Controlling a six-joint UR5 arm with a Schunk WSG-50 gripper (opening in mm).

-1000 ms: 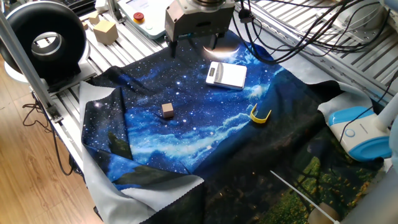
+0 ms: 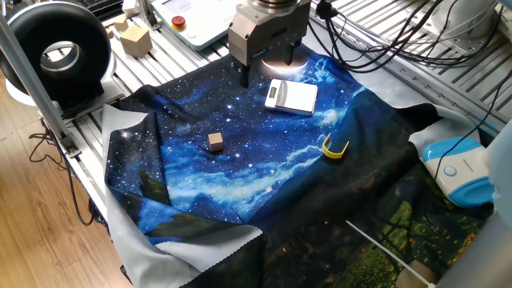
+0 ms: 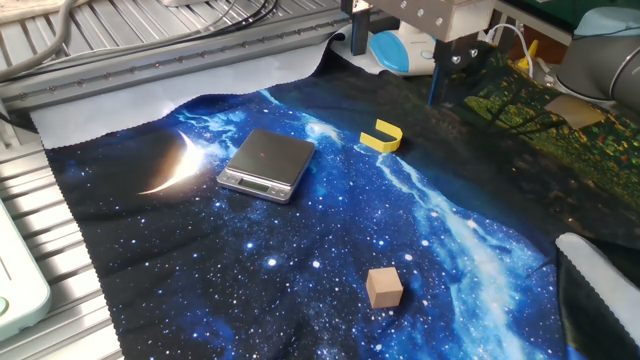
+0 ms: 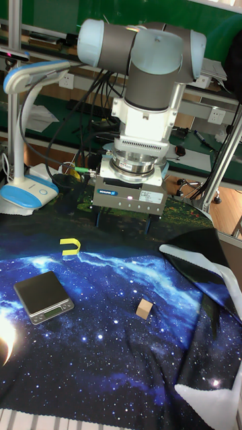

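Wide apart and empty, the fingers of my gripper (image 4: pixel 122 229) point down above the cloth. In exterior view 2 my gripper (image 3: pixel 398 75) hangs at the top, over the dark part of the cloth. A small wooden cube (image 2: pixel 215 142) rests on the starry cloth, well apart from the gripper; it also shows as a tan cube (image 3: pixel 384 288) in exterior view 2. The flat digital scale (image 3: pixel 268 165) has nothing on its plate. Beyond it lies a yellow U-shaped piece (image 3: pixel 382 137), also visible as a yellow curve (image 2: pixel 335 147) in exterior view 1.
A blue-and-white lamp base (image 2: pixel 458 171) stands at the cloth's edge. The cloth has raised folds (image 2: pixel 188 248) on one side. Wooden blocks (image 2: pixel 136 42) and a black ring-shaped object (image 2: pixel 56 56) sit off the cloth. Around the cube the cloth is clear.
In exterior view 1 the gripper has shifted right and a little down the picture. The cube, scale and yellow piece have stayed put.
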